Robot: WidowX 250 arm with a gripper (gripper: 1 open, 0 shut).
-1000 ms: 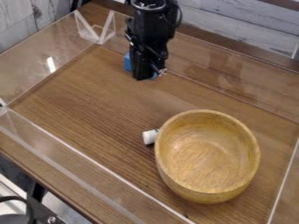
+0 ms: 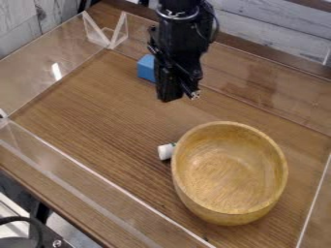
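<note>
My black gripper [image 2: 173,89] hangs over the upper middle of the wooden table, its fingers pointing down and close together, with nothing visible between them. Just behind and left of it sits a blue block [image 2: 146,67], partly hidden by the arm. A large tan oval bowl [image 2: 230,172] lies at the lower right, and a small white cylinder [image 2: 167,151] rests just left of its rim.
The wooden table [image 2: 77,121] is clear on the left and middle. Transparent side panels and white frame pieces line the edges, with a clear triangular brace [image 2: 106,29] at the back left. A black cable is at the lower left.
The gripper has moved slightly toward the front and right, away from the blue block. The bowl, block and cylinder look unmoved.
</note>
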